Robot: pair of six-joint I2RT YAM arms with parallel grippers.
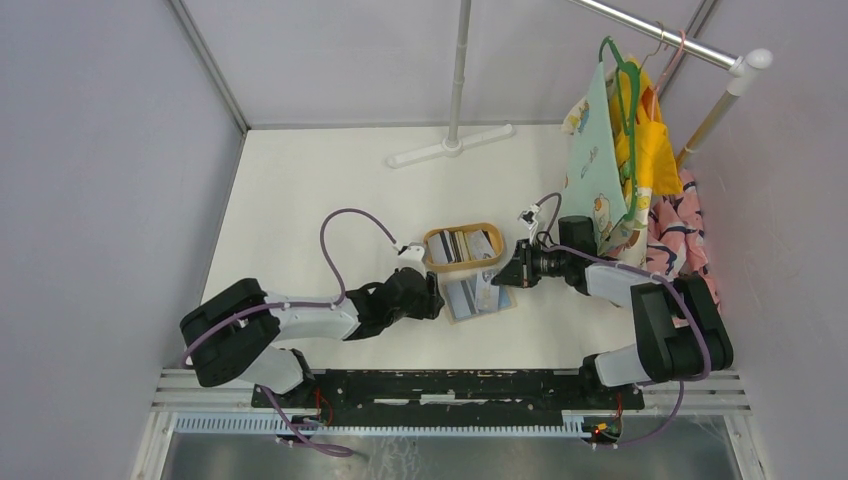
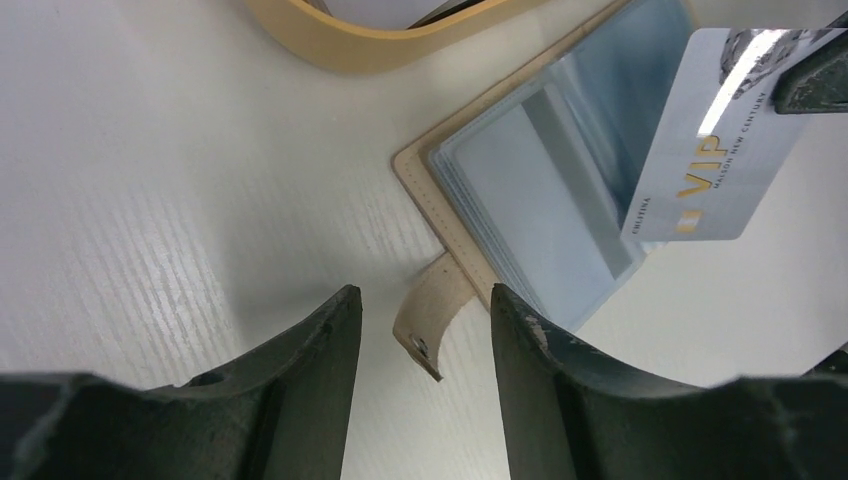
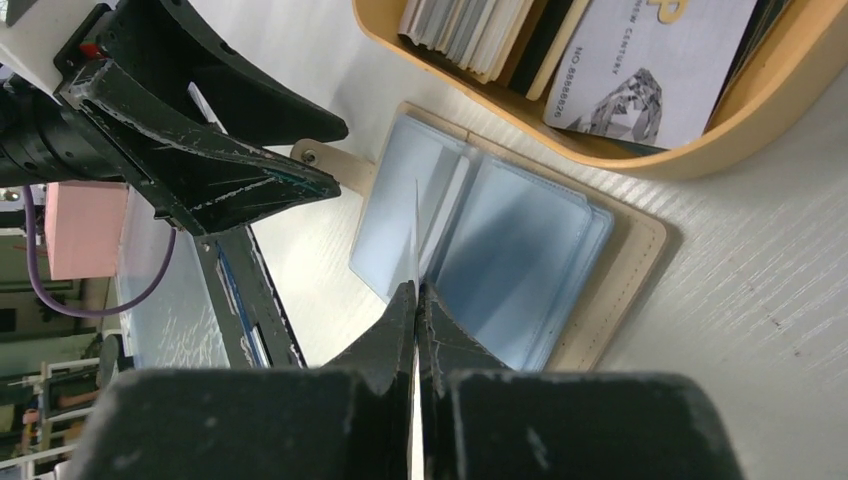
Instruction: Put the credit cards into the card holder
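Observation:
The card holder (image 1: 461, 300), beige with clear bluish sleeves, lies open and flat on the table; its short snap strap (image 2: 437, 300) sticks out from one edge. A silver VIP card (image 2: 712, 150) hangs tilted over the sleeves, with my right gripper shut on it. In the right wrist view that card shows only as a thin upright line. My left gripper is open at the strap, whose end shows between its spread fingers. Whether they touch the strap I cannot tell.
An oval tan tray (image 1: 464, 266) with several cards, one marked VIP (image 3: 650, 70), stands just behind the holder. A white rack foot (image 1: 420, 156) rests at the back, and hanging clothes (image 1: 645, 140) crowd the right. The table's left side is clear.

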